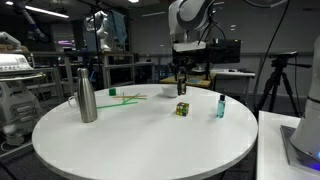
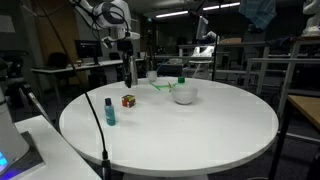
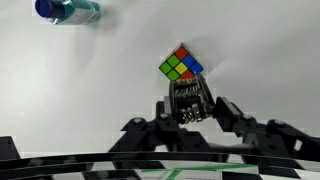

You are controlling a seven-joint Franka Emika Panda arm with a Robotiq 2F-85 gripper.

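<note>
In the wrist view my gripper is shut on a small dark object (image 3: 187, 92) with a greyish top; what it is, I cannot tell. A multicoloured puzzle cube (image 3: 182, 64) lies on the white table just beyond the held object in that view. Exterior view 1 has the gripper (image 1: 181, 82) above and slightly behind the cube (image 1: 182, 109), with a gap between them. In exterior view 2 the cube (image 2: 128, 101) sits below the dark gripper (image 2: 127, 72).
A small blue bottle (image 1: 221, 105) stands to the cube's right. A white bowl (image 2: 186, 94), a green block (image 1: 112, 92), green sticks (image 1: 125, 102) and a steel flask (image 1: 87, 97) are spread farther off. Much of the white table (image 1: 130, 145) is bare. Lab furniture stands behind.
</note>
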